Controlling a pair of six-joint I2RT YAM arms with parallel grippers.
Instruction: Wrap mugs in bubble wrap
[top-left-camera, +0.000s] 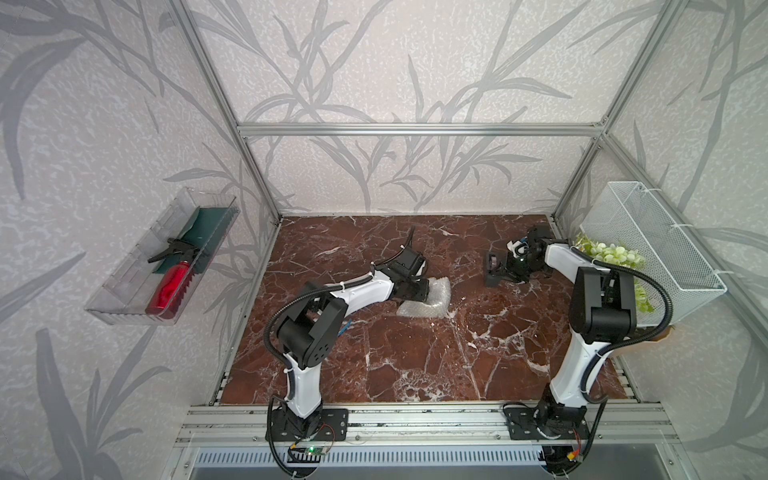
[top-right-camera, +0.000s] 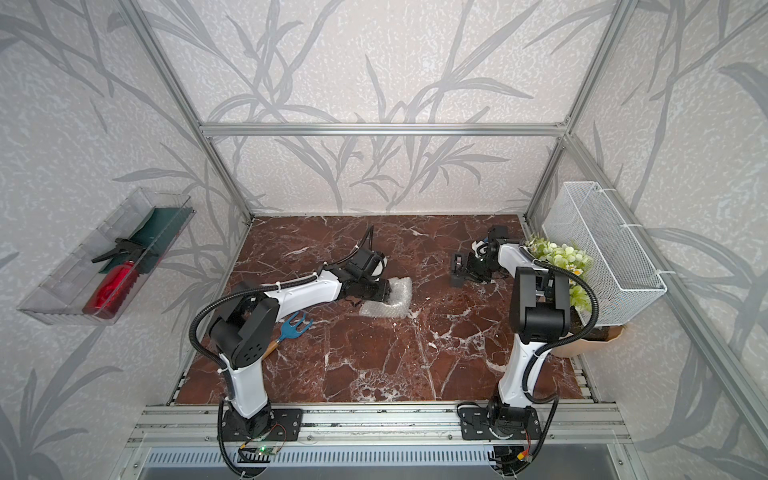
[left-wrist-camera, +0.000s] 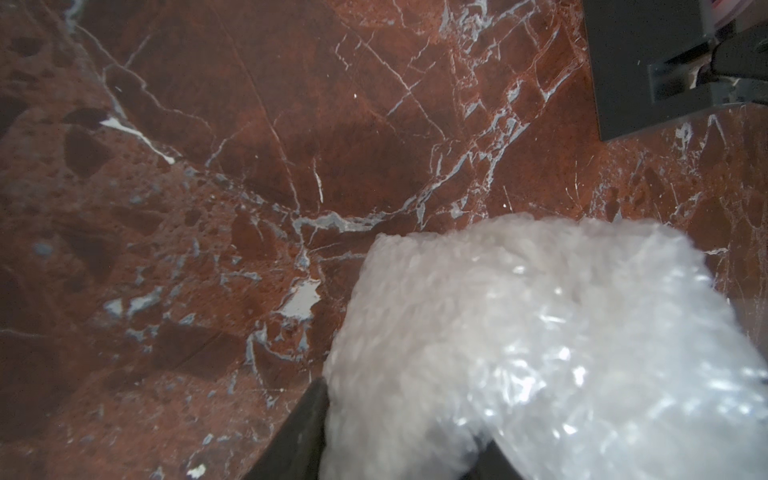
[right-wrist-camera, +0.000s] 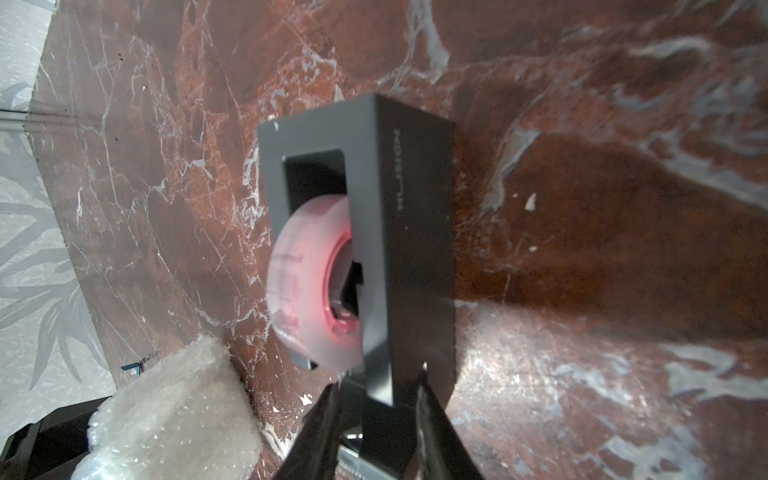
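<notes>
A crumpled bubble wrap bundle (top-left-camera: 436, 302) lies mid-table; whether a mug is inside cannot be seen. My left gripper is shut on it, its fingertips largely buried in the wrap. To the right stands a black tape dispenser (right-wrist-camera: 416, 200) holding a roll of clear tape with a pink core (right-wrist-camera: 308, 296). My right gripper is at the dispenser's near end, fingertips on either side of it in the wrist view; whether they touch it is unclear.
A white mesh basket (top-left-camera: 672, 272) and a plant (top-left-camera: 608, 254) line the right side. A clear bin (top-left-camera: 120, 296) with red and black tools hangs left. A blue fork-like tool (top-right-camera: 289, 328) lies by my left arm. The front middle is mostly clear.
</notes>
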